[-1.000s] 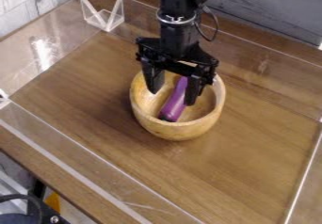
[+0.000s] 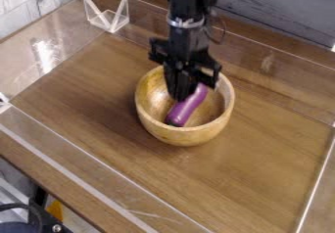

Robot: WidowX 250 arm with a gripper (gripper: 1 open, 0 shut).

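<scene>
A round yellow-wooden bowl [image 2: 185, 133] sits mid-table with an elongated purple object [image 2: 187, 106] lying diagonally inside it. My black gripper [image 2: 175, 88] reaches down from the top over the bowl, its lower end at the upper left end of the purple object. The fingertips are blurred and small.
The wooden table [image 2: 78, 110] is clear around the bowl, with free room left, right and in front. A clear plastic bracket [image 2: 109, 15] stands at the back left edge. A grey wall runs along the back.
The gripper has closed, now at the upper end of the purple object, which appears slightly shifted. My gripper's fingers closed but missed the purple object, which is still lying in the bowl.
</scene>
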